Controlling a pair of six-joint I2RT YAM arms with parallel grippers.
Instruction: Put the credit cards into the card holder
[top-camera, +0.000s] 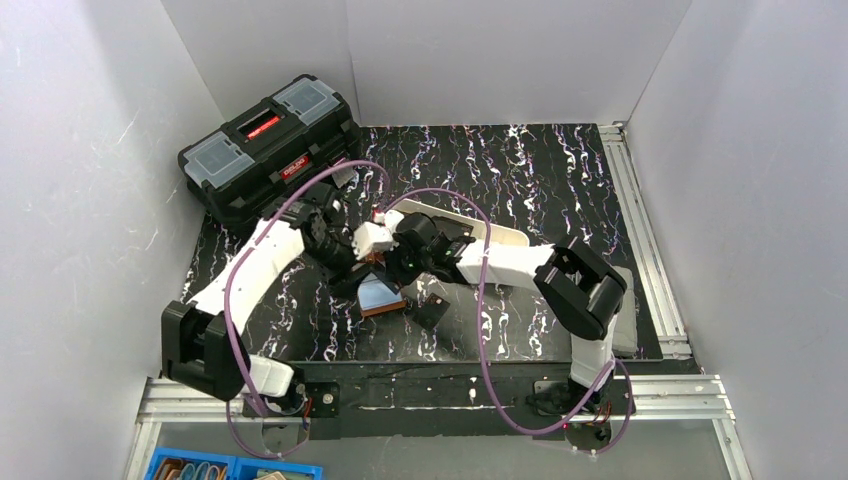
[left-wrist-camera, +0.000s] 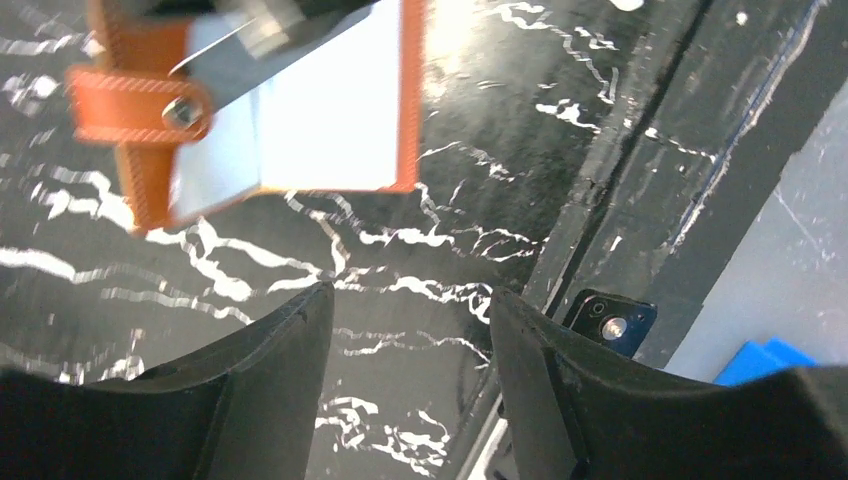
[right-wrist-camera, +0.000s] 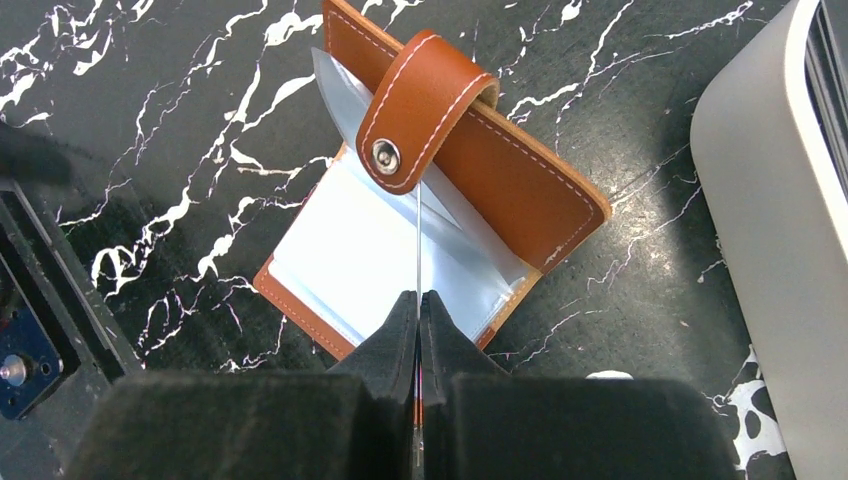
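The tan leather card holder (right-wrist-camera: 540, 200) lies open on the black marble surface, its snap strap (right-wrist-camera: 420, 110) folded over and clear sleeves (right-wrist-camera: 340, 250) spread out. My right gripper is over it, shut, with a thin pale edge between its fingers that looks like a card. In the left wrist view my left gripper is open, empty, over bare marble beside the holder, which is blurred and partly hidden behind a dark shape. In the top view a dark card (top-camera: 432, 311) lies right of the holder.
A cream tray (top-camera: 510, 238) sits behind my right arm, with dark cards in it. A black toolbox (top-camera: 260, 145) fills the back left. The front table edge is close to the holder. The back right is clear.
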